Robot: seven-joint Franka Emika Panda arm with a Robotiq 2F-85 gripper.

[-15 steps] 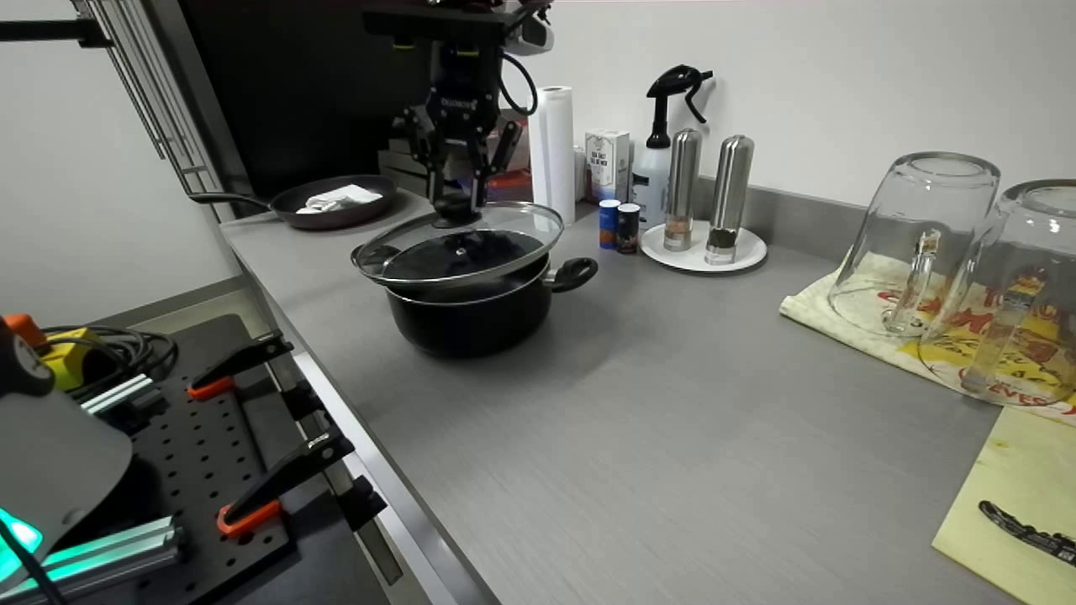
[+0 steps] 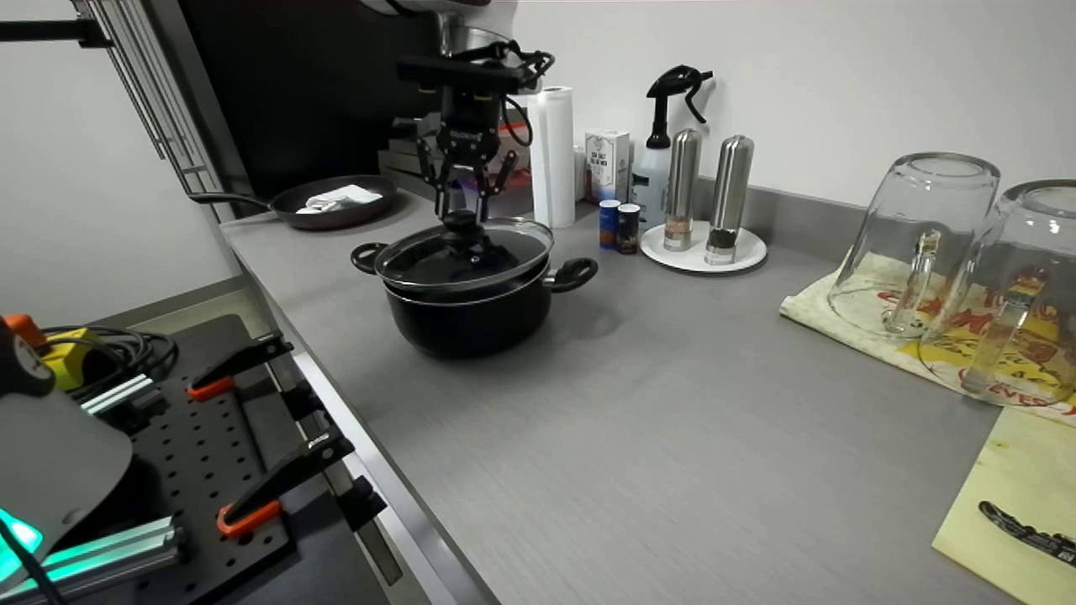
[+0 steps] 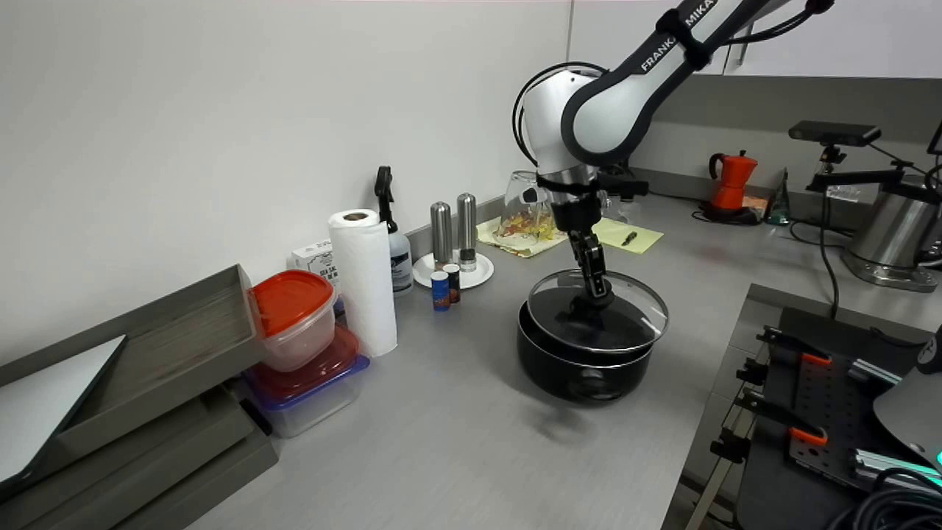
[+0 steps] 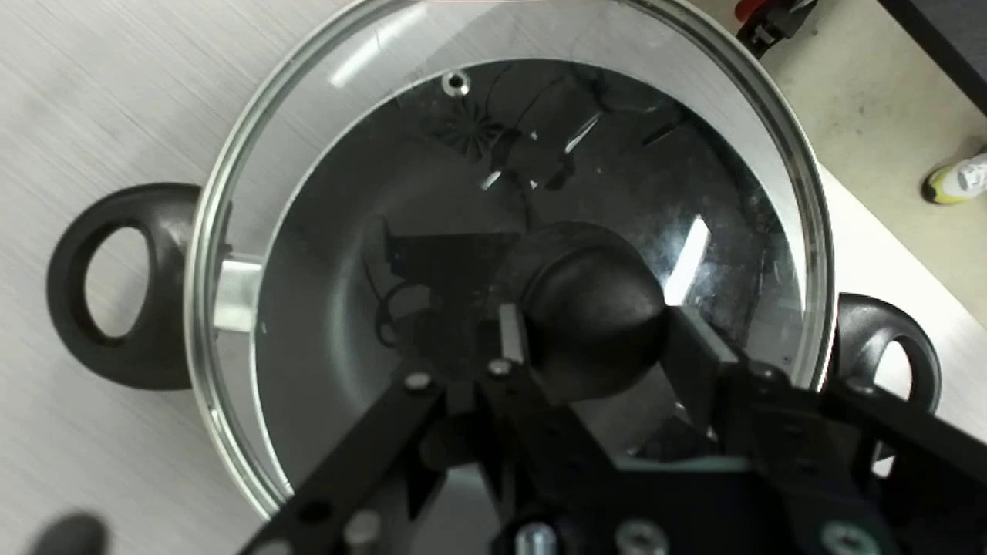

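A black two-handled pot (image 2: 466, 328) stands on the grey counter near its front edge. Its glass lid (image 2: 408, 264), with a metal rim and a round black knob (image 4: 592, 319), is tilted over the pot, with a gap showing along the near side (image 3: 589, 356). My gripper (image 2: 461, 213) points down from above and is shut on the knob, one finger on each side of it. In the wrist view the lid (image 4: 314, 148) covers most of the pot opening, and a black pot handle (image 4: 125, 287) sticks out past its rim.
A frying pan (image 2: 338, 202) with a white cloth lies behind the pot. Near the wall stand a paper towel roll (image 3: 363, 283), a spray bottle (image 2: 652, 171) and two mills on a white plate (image 2: 696, 257). Glass mugs (image 2: 913, 242) stand at the right; the front counter is clear.
The lid has come down and sits closer to the pot's rim, shifted slightly away from the camera. My gripper has moved down with it, still shut on the knob. The pot stays in place.
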